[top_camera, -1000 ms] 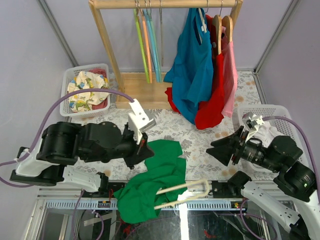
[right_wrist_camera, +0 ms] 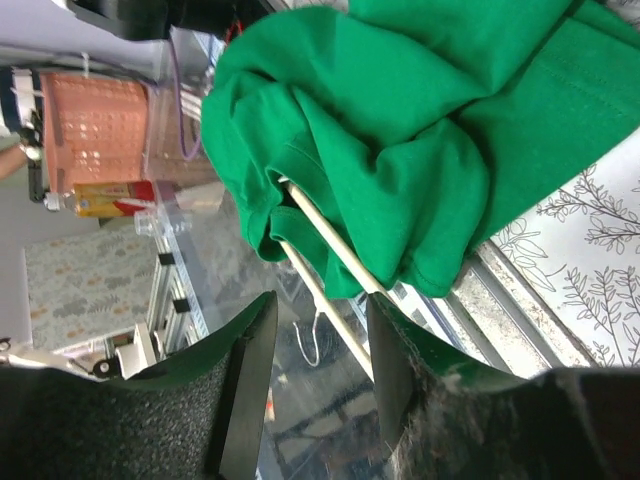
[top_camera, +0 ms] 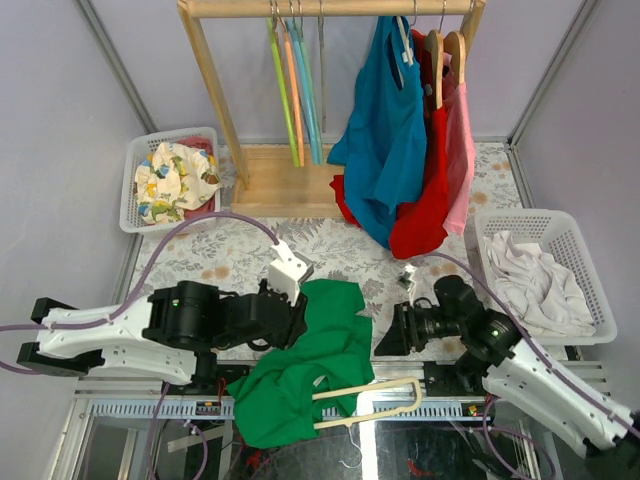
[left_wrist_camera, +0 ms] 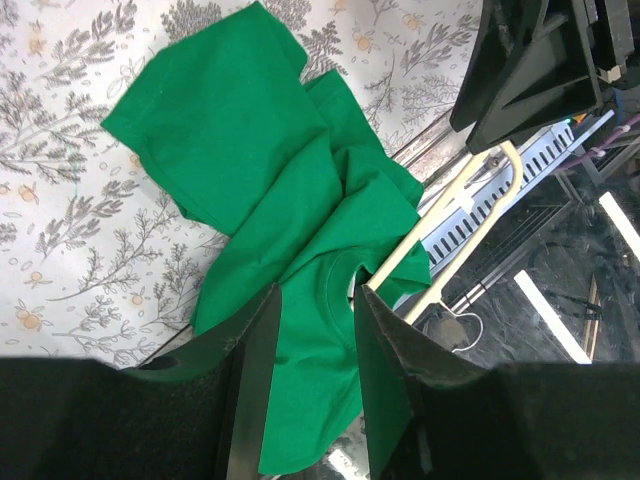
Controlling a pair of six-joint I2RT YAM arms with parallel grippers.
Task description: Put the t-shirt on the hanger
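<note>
The green t-shirt [top_camera: 310,350] lies crumpled across the front edge of the table, its near part hanging over the metal rail. A pale hanger [top_camera: 405,395] has one end inside the shirt's neck opening and the other sticking out to the right. In the left wrist view, my left gripper is open above the shirt [left_wrist_camera: 270,180], nothing between its fingers. My right gripper [top_camera: 392,345], also open and empty, stands right of the shirt; the right wrist view shows its fingertips [right_wrist_camera: 262,305] around and over the hanger's bars [right_wrist_camera: 335,240], apparently not gripping.
A wooden rack [top_camera: 330,8] at the back holds empty hangers and blue, red and pink garments. White baskets with cloth stand left [top_camera: 130,190] and right [top_camera: 600,290]. Patterned table [top_camera: 400,285] is bare between rack and shirt.
The right gripper has moved left and toward the front, closer to the hanger. The hanger has shifted slightly and lies lower now. My left gripper has moved a little; the shirt looks nearly unchanged.
</note>
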